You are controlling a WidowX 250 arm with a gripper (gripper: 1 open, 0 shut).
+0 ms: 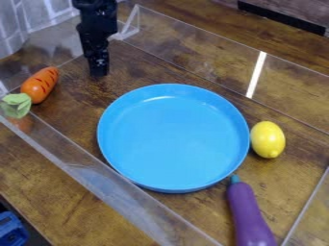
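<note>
My black gripper [98, 60] hangs at the top left over the wooden surface, open, with nothing visible between its fingers. Below and left of it lies an orange carrot [40, 85] with a green top. A large blue plate [172, 137] fills the middle. A yellow lemon [267, 139] sits just right of the plate, and a purple eggplant [249, 214] lies at the lower right.
Clear low walls [103, 190] edge the work area. The wood between gripper and plate is bare, as is the upper right. A blue object [8, 229] is partly visible at the lower left corner.
</note>
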